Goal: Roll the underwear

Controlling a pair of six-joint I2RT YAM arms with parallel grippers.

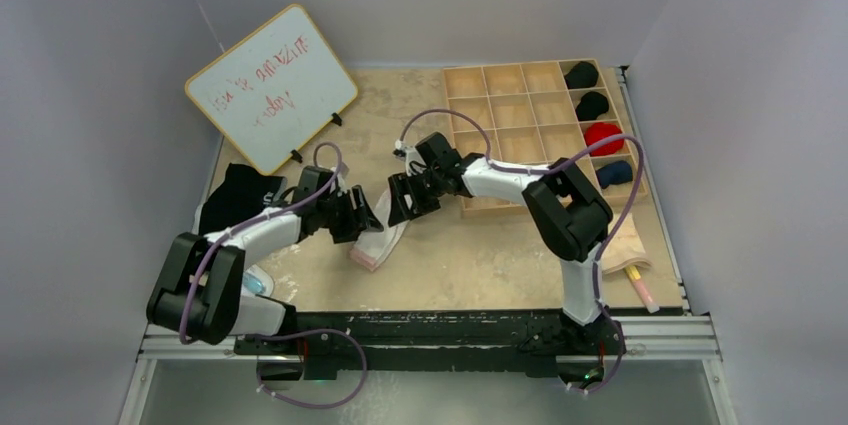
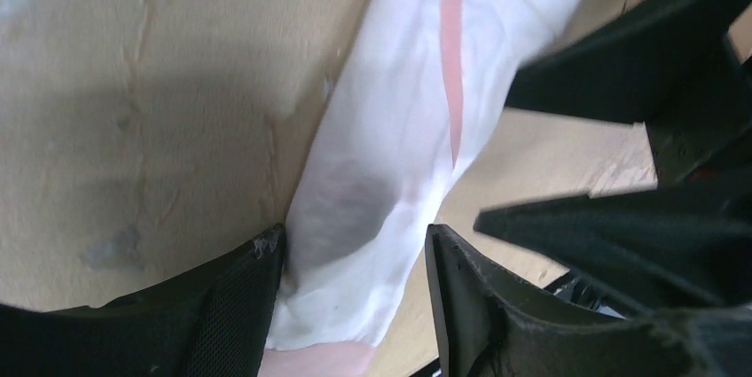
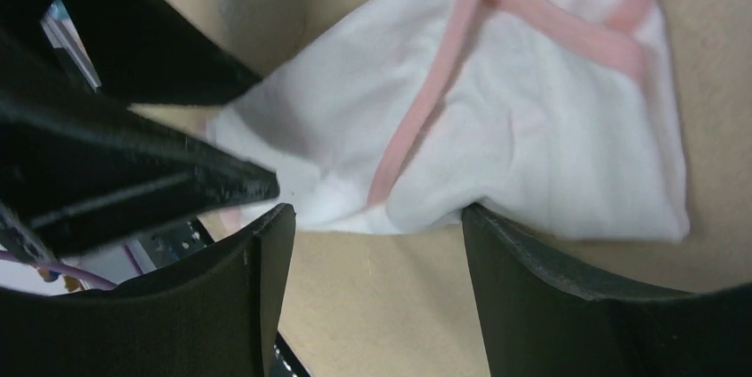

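The white underwear with pink trim lies as a folded strip on the table, angled from lower left to upper right, between the grippers. My left gripper is low over its lower part, fingers apart across the strip, as the left wrist view shows. My right gripper is at the upper end, open, with fingertips at the cloth's folded edge. Whether either grips the fabric is not clear; the cloth lies on the surface.
A wooden compartment tray with dark and red rolls stands at the back right. A whiteboard, black cloth and pale cloth lie at the sides. Front middle table is clear.
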